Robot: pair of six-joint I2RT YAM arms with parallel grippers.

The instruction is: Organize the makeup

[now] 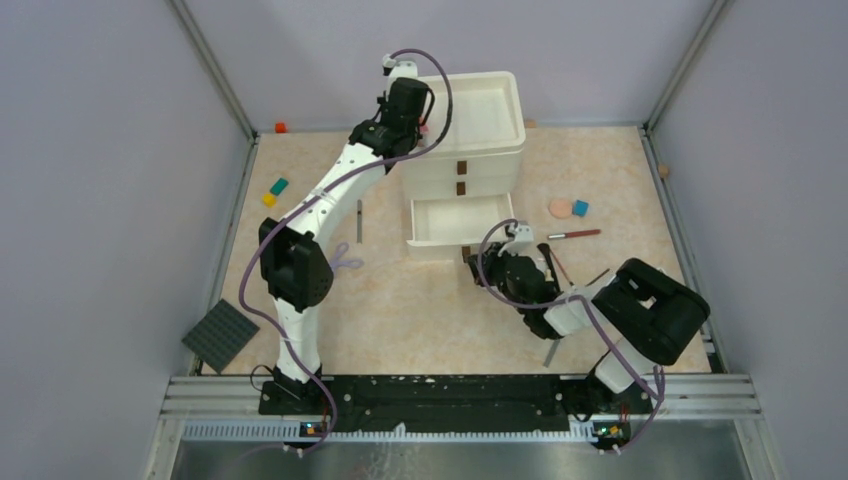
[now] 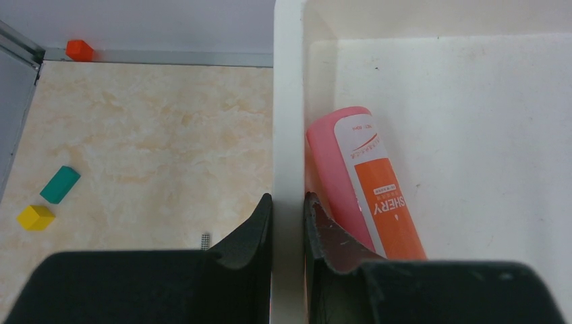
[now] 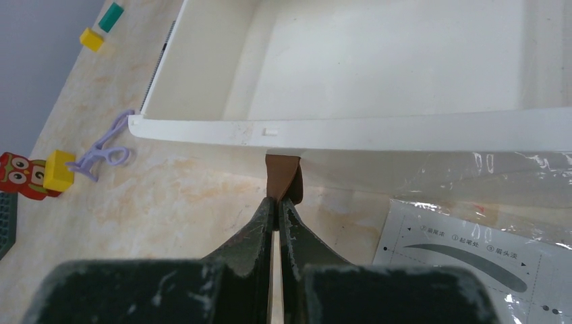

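The white organizer (image 1: 475, 110) stands at the back, its bottom drawer (image 1: 455, 215) pulled open and empty. My left gripper is at the top tray's left wall (image 2: 289, 88), one finger each side of it; a pink bottle with an orange label (image 2: 364, 182) lies inside along that wall. Below the drawer's front, my right gripper is shut on the drawer's brown tab (image 3: 282, 172). Purple scissors (image 3: 101, 152) lie left of the drawer. Makeup pencils and brushes, among them a red one (image 1: 574, 234), lie on the right.
A clear sheet with a brow stencil (image 3: 459, 256) lies under the drawer's front. Colored blocks (image 2: 59, 184), an owl figure (image 3: 19, 175) and a dark mat (image 1: 220, 333) are at the left. The middle front of the table is clear.
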